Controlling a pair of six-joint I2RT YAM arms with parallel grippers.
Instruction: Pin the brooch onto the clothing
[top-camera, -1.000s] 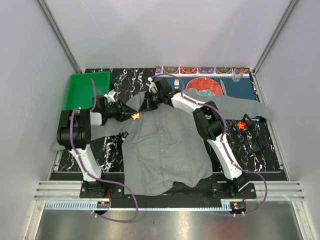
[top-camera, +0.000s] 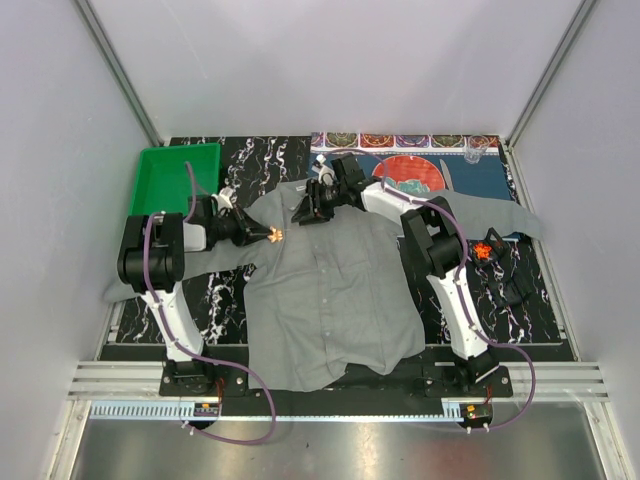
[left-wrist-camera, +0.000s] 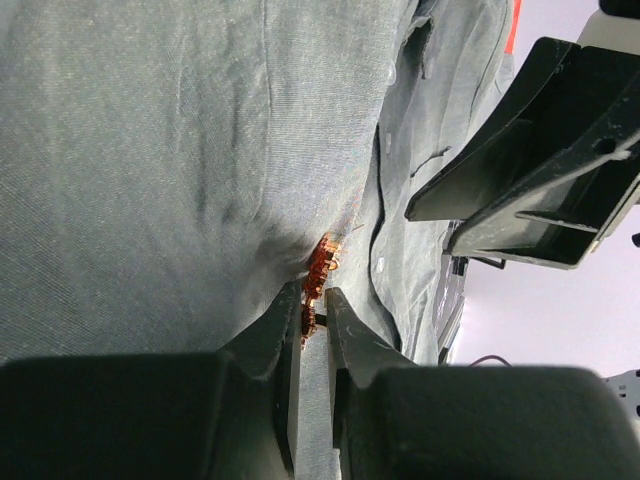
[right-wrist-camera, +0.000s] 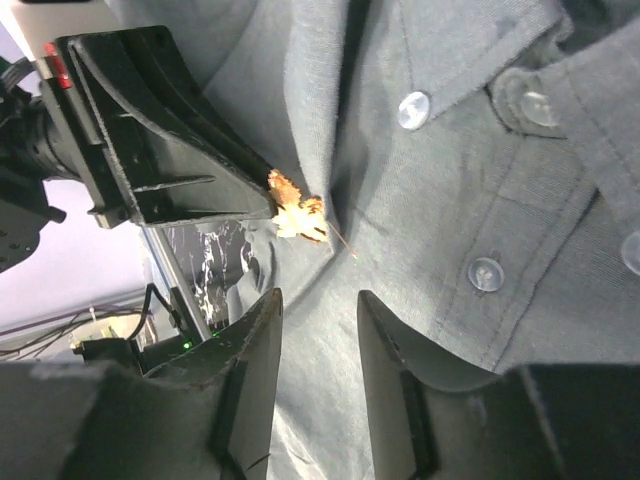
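Observation:
A gold leaf-shaped brooch (top-camera: 275, 234) lies against the grey shirt (top-camera: 325, 300), its pin showing in the right wrist view (right-wrist-camera: 299, 212). My left gripper is shut on the brooch, which is edge-on in the left wrist view. My right gripper (top-camera: 308, 208) is above and to the right of the brooch, with its fingers apart and nothing between them (right-wrist-camera: 319, 305). Whether the pin passes through the cloth I cannot tell.
A green tray (top-camera: 175, 152) is at the back left. A blue mat (top-camera: 480, 170) with a red plate (top-camera: 410, 165) is at the back right. A dark basket (top-camera: 515, 290) stands at the right.
My right gripper has moved right, away from the brooch, and its fingers appear more apart. The left gripper has barely moved.

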